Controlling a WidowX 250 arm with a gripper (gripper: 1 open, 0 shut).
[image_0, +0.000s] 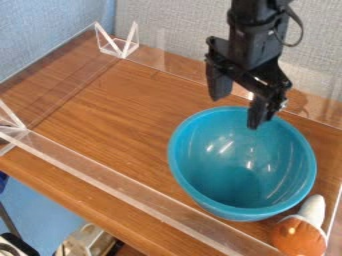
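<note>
My black gripper (238, 95) hangs open above the rear part of a large teal bowl (241, 190), with its two fingers apart and nothing seen between them. The bowl sits on the right side of the wooden table and looks empty.
An orange object (298, 240) and a white rounded item (313, 208) sit right of the bowl's front. The wooden top (107, 110) to the left is clear, inside low transparent edging with white corner braces (116, 45). A blue floor shows at lower left.
</note>
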